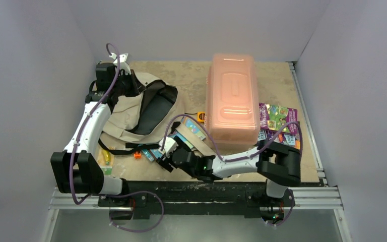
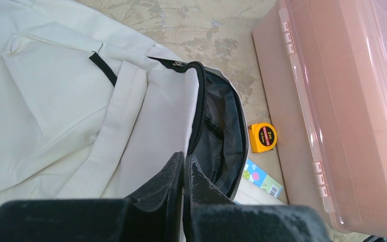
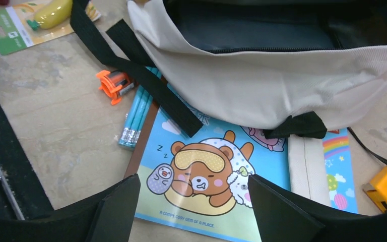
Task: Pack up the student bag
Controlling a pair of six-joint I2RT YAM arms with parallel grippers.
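Note:
The cream bag (image 1: 118, 113) lies at the left with its main compartment open, the dark lining (image 1: 156, 113) showing. My left gripper is shut on the upper edge of the bag's opening, pinching the white fabric beside the zipper and holding the flap up. A blue book with a sleeping bear (image 3: 201, 174) lies flat in front of the bag, its far edge hidden under the bag. Over the book, my right gripper stands open, its fingers spread with nothing gripped between them. Light-blue pencils (image 3: 138, 115) lie along the book's left side.
A large pinkish box (image 1: 232, 98) stands right of the bag. Near it lie a yellow tape measure (image 2: 263, 137) and books (image 1: 278, 117). An orange item (image 3: 115, 84), black straps (image 3: 153, 93) and a packaged banana-shaped item (image 3: 53, 12) lie around the bag's front.

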